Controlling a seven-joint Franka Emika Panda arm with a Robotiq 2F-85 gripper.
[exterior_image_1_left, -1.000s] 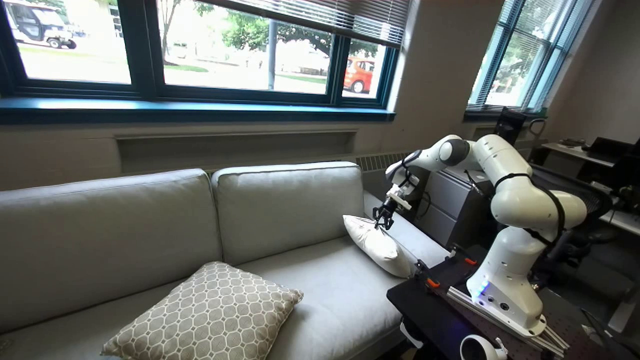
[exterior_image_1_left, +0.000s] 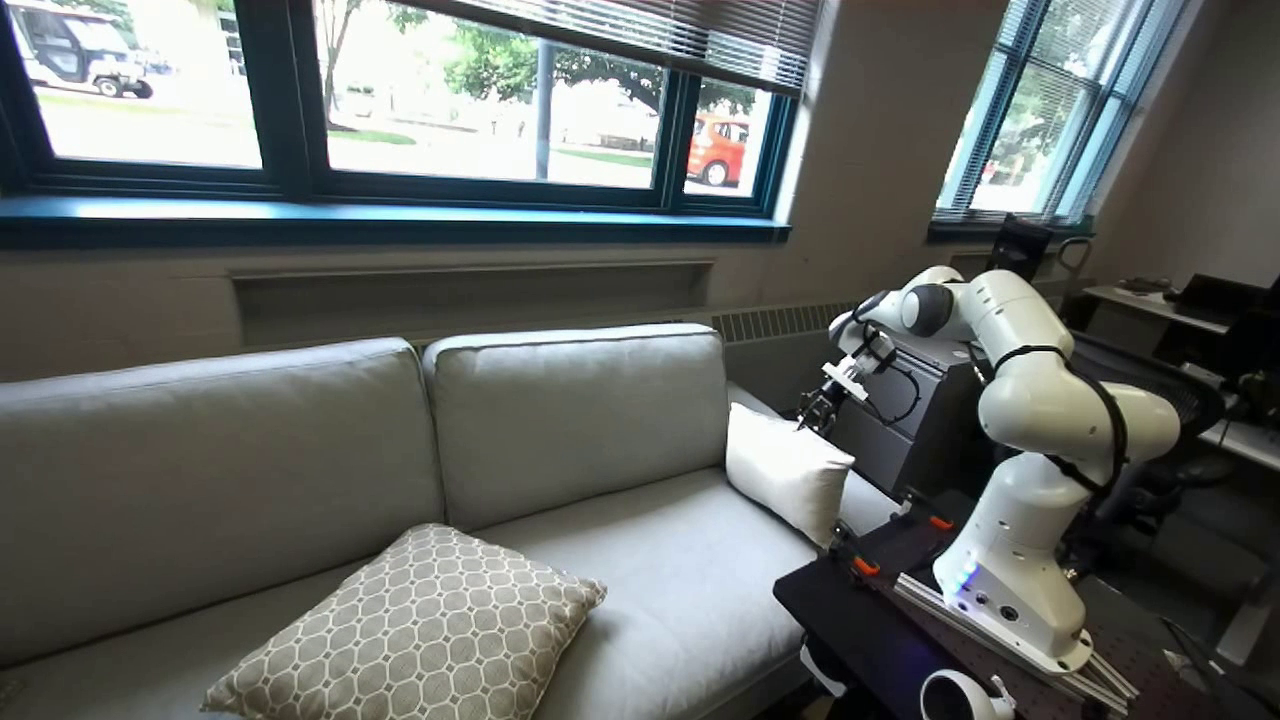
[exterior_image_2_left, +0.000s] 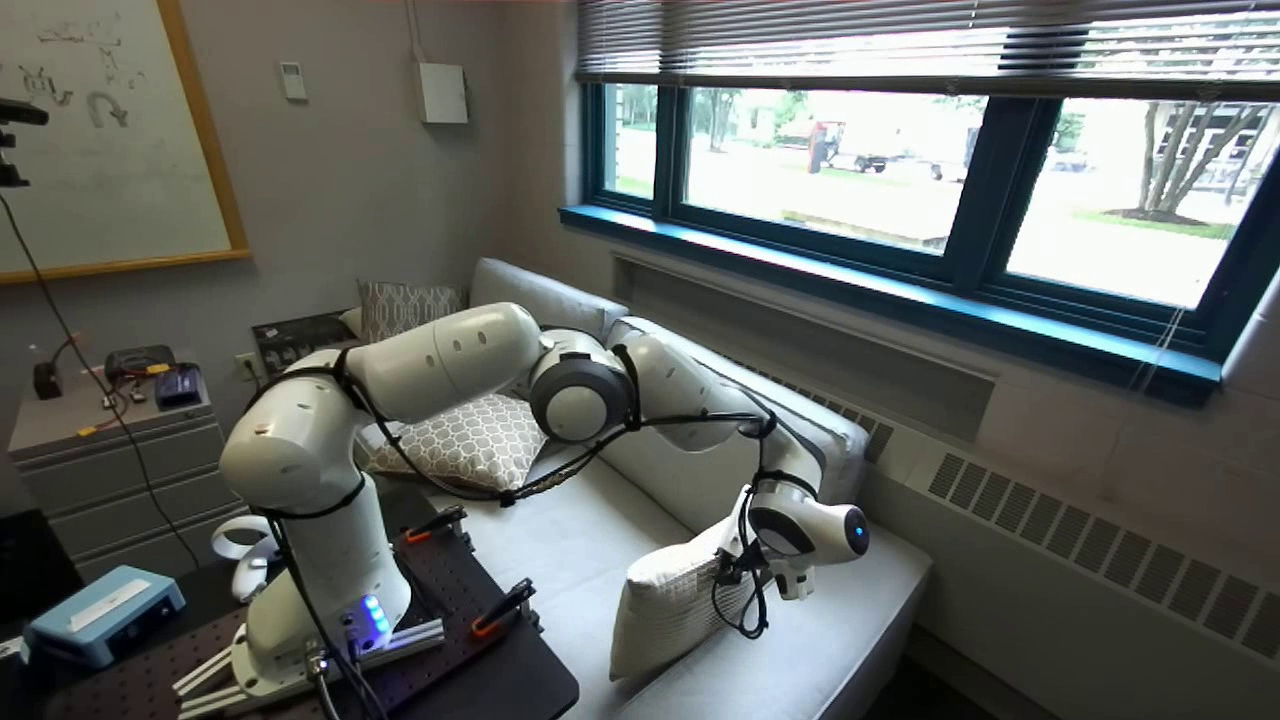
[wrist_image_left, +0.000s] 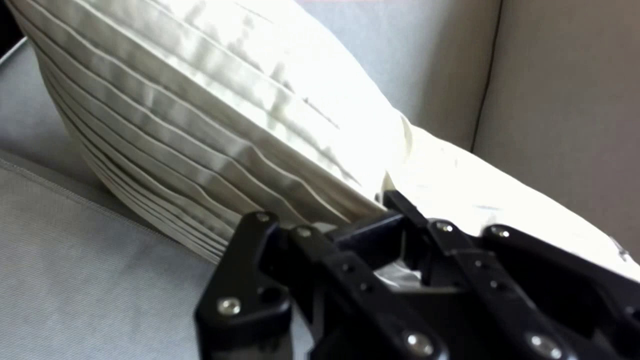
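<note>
A white pleated pillow (exterior_image_1_left: 777, 470) leans tilted up at the right end of the sofa (exterior_image_1_left: 672, 546), against the armrest side. My gripper (exterior_image_1_left: 818, 418) is at its upper edge. In the wrist view the pillow (wrist_image_left: 198, 114) fills the upper left, and its folds draw together at the fingertips of the gripper. The fingers are shut with a pinch of the fabric between them. From the other side, the second exterior view has the pillow (exterior_image_2_left: 672, 600) standing on its lower edge, with the arm's wrist partly covering its top corner.
A patterned beige pillow (exterior_image_1_left: 420, 624) lies on the middle of the sofa. The black table (exterior_image_1_left: 858, 624) carrying the arm's base stands close to the sofa's front, with orange-handled clamps (exterior_image_1_left: 864, 564) on its edge. Seat space between the pillows is clear.
The arm has moved right and slightly up towards the armrest in exterior view 1. The white pillow has gone from lying low to being tilted upright, its top edge raised along with the gripper.
</note>
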